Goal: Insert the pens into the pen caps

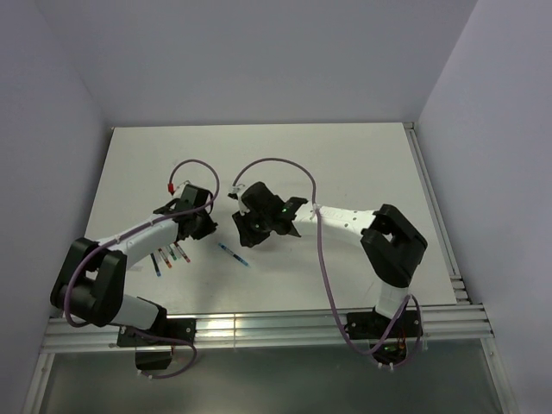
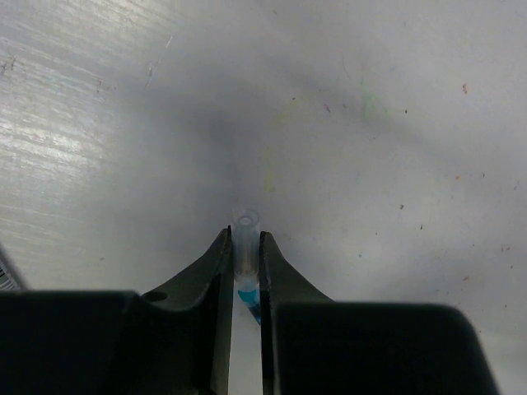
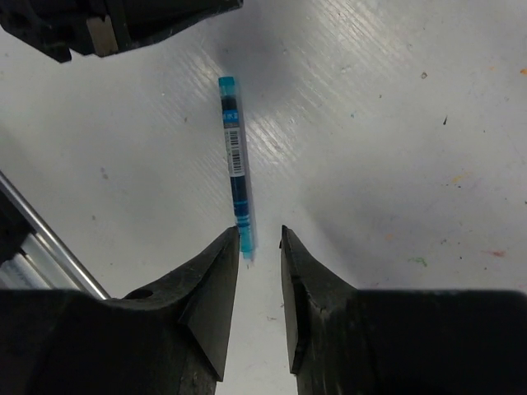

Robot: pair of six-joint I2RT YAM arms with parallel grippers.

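My left gripper [image 1: 210, 228] is low over the table, shut on a clear pen cap [image 2: 245, 248], with some blue visible at its lower end between the fingers. My right gripper [image 1: 245, 235] hovers just above a blue pen [image 1: 234, 254] lying alone on the table, its fingers parted. In the right wrist view that pen [image 3: 235, 164] lies lengthwise ahead of the fingertips, its near end just beyond the left finger, with part of the other gripper at the top left.
Several pens [image 1: 165, 259] in red, green and blue lie side by side at the left, near the left arm. The table's right half [image 1: 362, 267] is mostly clear. A metal rail [image 1: 259, 319] runs along the front edge.
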